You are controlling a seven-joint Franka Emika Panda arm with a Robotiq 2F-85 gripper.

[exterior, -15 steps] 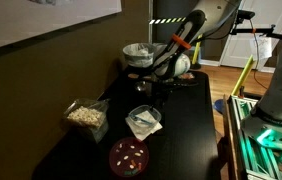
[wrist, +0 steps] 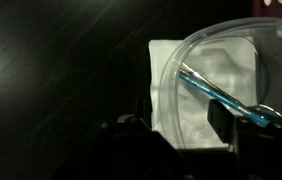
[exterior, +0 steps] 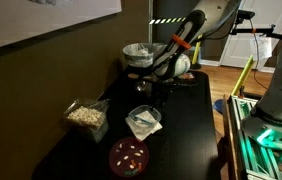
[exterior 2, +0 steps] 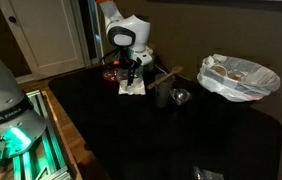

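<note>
In the wrist view a clear plastic bowl (wrist: 171, 95) rests on a white napkin (wrist: 163, 50), with a blue-handled utensil (wrist: 216, 93) lying inside it. My gripper is open at the bowl's near side, one finger to each side of the rim in this view. Whether the fingers touch the rim I cannot tell, and nothing is clamped between them. Exterior view 1 shows the bowl (exterior: 141, 123) on the dark table, with the gripper (exterior: 159, 100) just behind it.
A dark red plate (exterior: 129, 158) with small pieces lies close to the bowl. The tall container of pale bits (exterior: 86, 117) stands by the wall. A white lined basket (exterior 2: 236, 78), a small metal bowl (exterior 2: 181, 96) and a dark cup (exterior 2: 163, 94) occupy the table; its near middle is clear.
</note>
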